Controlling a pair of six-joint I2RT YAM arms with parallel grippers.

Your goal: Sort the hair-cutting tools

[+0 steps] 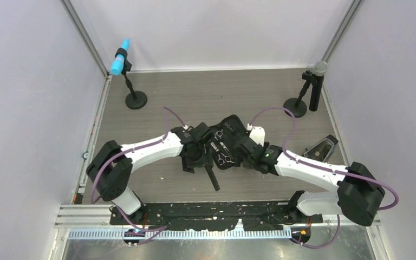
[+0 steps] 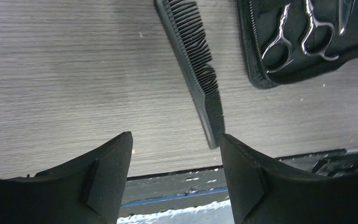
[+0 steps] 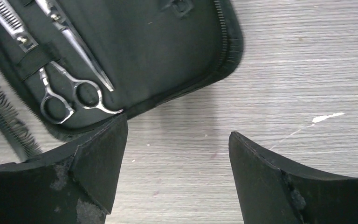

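Note:
A black comb lies on the table, partly under my left gripper in the top view. That gripper hangs over the comb, fingers apart, nothing between them. The open black zip case lies right of the comb, holding silver scissors and other slim tools. My right gripper is open at the case's edge, over bare table, with nothing between its fingers.
A stand with a blue object is at the back left, a microphone on a stand at the back right. A dark device lies at the right. The back middle is clear.

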